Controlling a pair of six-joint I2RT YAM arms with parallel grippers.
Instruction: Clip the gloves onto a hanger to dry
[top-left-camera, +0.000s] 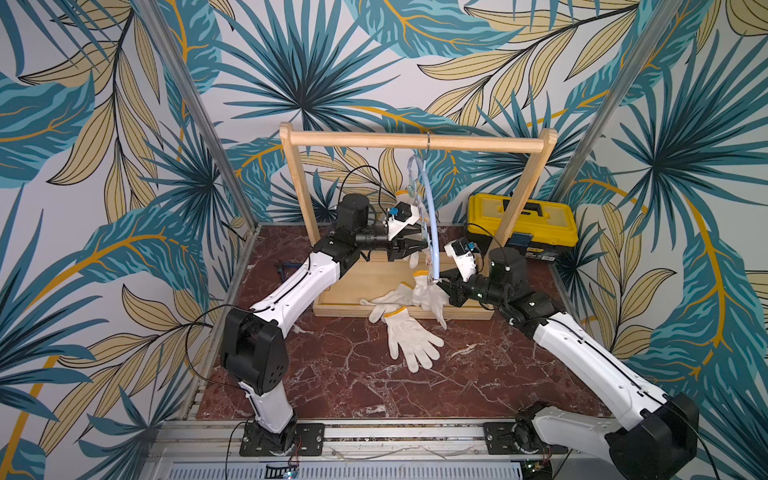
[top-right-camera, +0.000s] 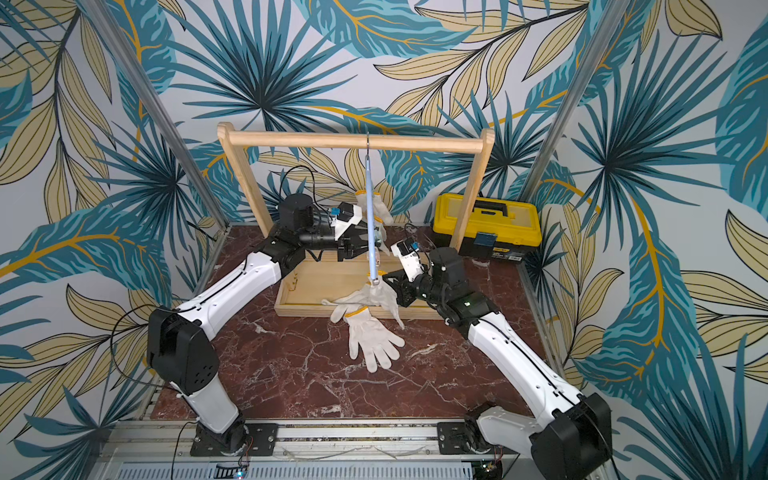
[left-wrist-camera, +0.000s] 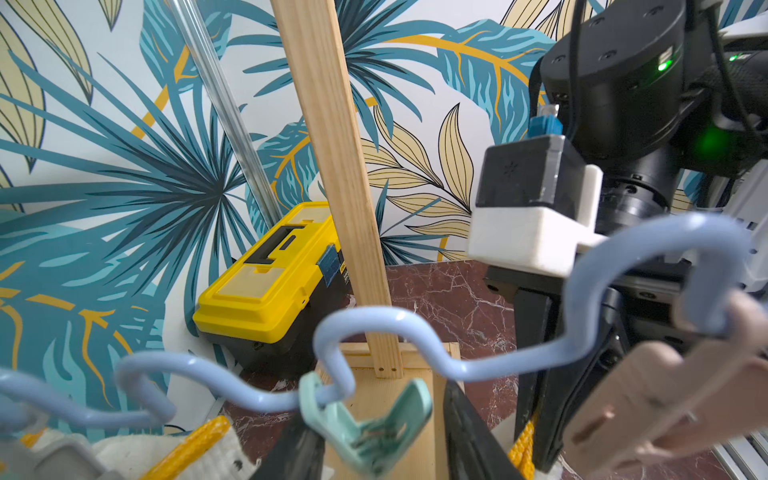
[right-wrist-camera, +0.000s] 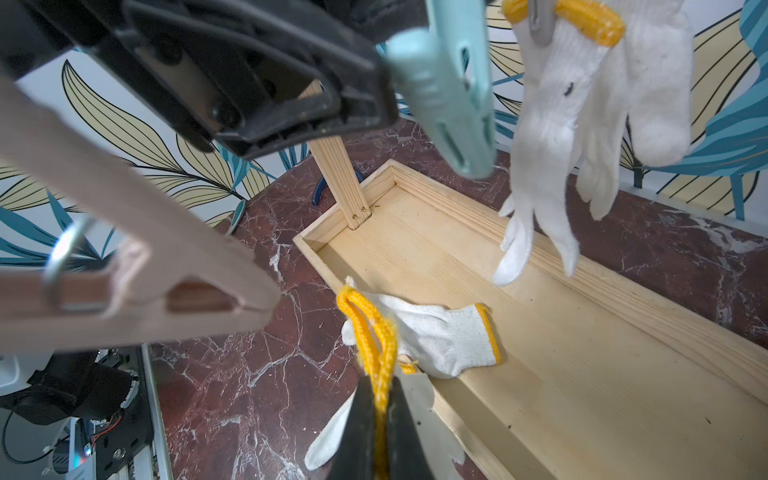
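Note:
A pale blue hanger (top-left-camera: 429, 204) hangs from the wooden bar. My left gripper stands open around a teal clip (left-wrist-camera: 368, 432) on the hanger, one finger to each side. My right gripper is shut on the yellow cuff (right-wrist-camera: 368, 336) of a white glove (top-left-camera: 430, 296), which droops below it. A pink clip (right-wrist-camera: 184, 232) is at the hanger's near end. At the far end a grey clip (right-wrist-camera: 542, 20) grips a hanging glove (right-wrist-camera: 552, 136). Another glove (top-left-camera: 411, 337) lies at the tray's front, and one more (right-wrist-camera: 456, 336) rests over the tray edge.
A wooden stand holds the bar (top-left-camera: 352, 139) above a shallow wooden tray (right-wrist-camera: 624, 344). Behind its right post (top-left-camera: 528, 188) sits a yellow toolbox (top-left-camera: 560, 222). Bare red marble tabletop (top-left-camera: 320, 360) lies in front. My two arms are close together at the hanger.

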